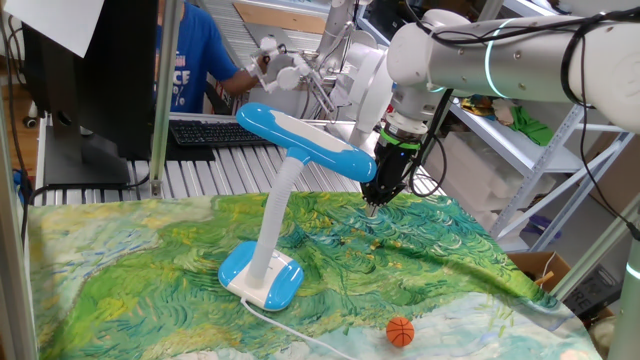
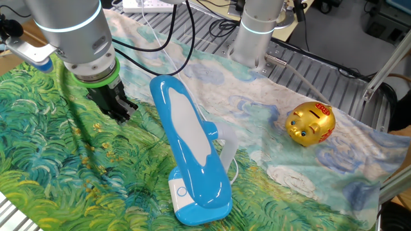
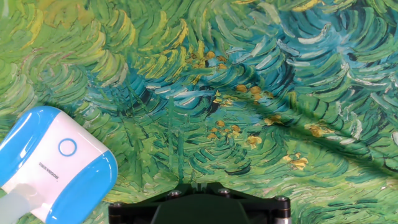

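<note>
My gripper shows along the bottom edge of the wrist view, its fingertips together and nothing visible between them. In exterior view 1 the gripper (image 1: 373, 208) points down over the painted cloth, behind and to the right of a blue-and-white desk lamp. The lamp (image 1: 265, 262) stands upright on its base, and its head partly overlaps the gripper in that view. From the other side, the gripper (image 2: 130, 113) hangs left of the lamp's head (image 2: 191, 144), apart from it. Part of the lamp base (image 3: 67, 163) lies at lower left in the wrist view.
A small orange basketball (image 1: 400, 331) lies near the front of the cloth. On the far side of the lamp sits a gold piggy bank (image 2: 310, 124). The lamp's white cable (image 1: 300, 333) runs across the cloth. Below the gripper the cloth (image 3: 249, 93) is bare, with a fold.
</note>
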